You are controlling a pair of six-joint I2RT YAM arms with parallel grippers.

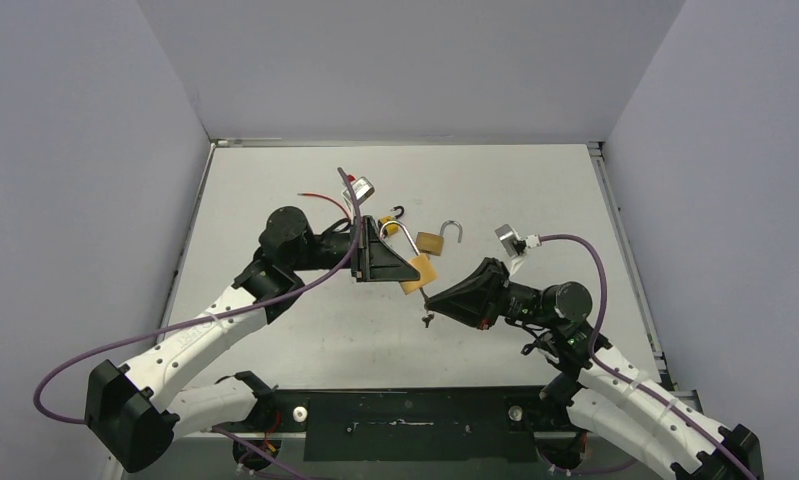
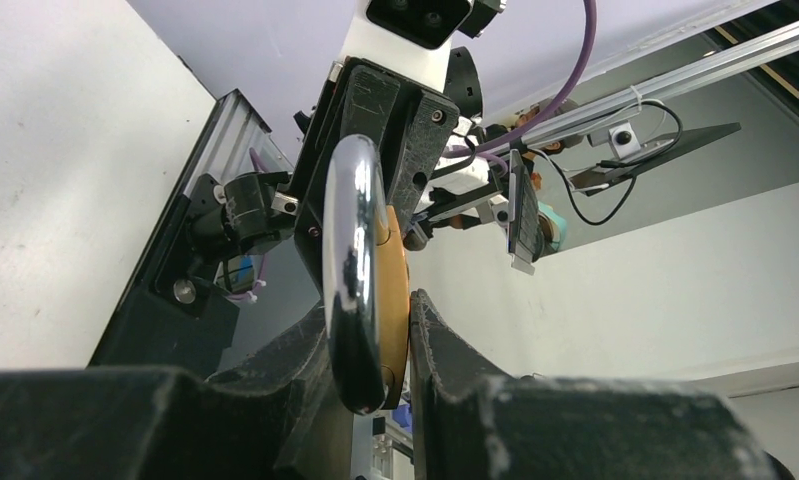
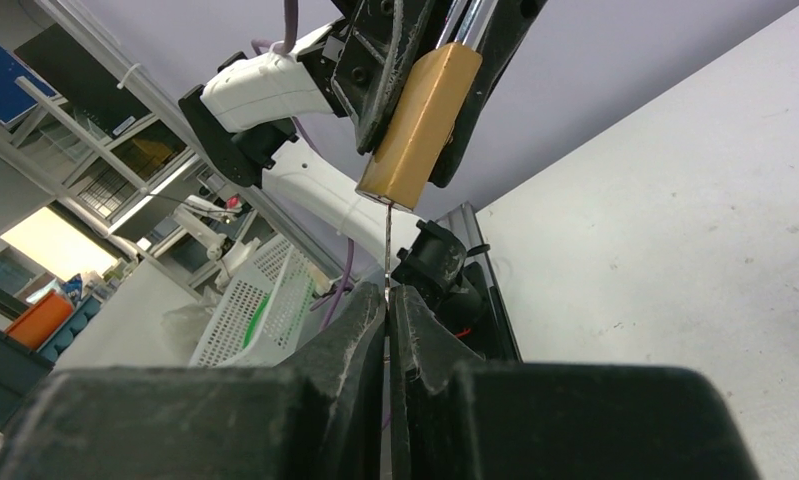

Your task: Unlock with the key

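Note:
A brass padlock (image 1: pixel 426 270) with a long steel shackle is in the air over the table's middle, my left gripper (image 1: pixel 417 276) shut on its body. The shackle (image 2: pixel 349 270) fills the near part of the left wrist view. Just below and right, my right gripper (image 1: pixel 429 303) is shut on a thin key (image 3: pixel 388 250). In the right wrist view the key stands edge-on, its blade running up to the bottom face of the padlock body (image 3: pixel 422 125). The tip appears to meet that face; whether it sits inside the keyway I cannot tell.
Behind the grippers, another brass padlock (image 1: pixel 430 243) lies with its shackle open. Near it are a small yellow padlock (image 1: pixel 388 226) and a silver item with a red part (image 1: pixel 360 189). The front of the white tabletop (image 1: pixel 355 345) is clear.

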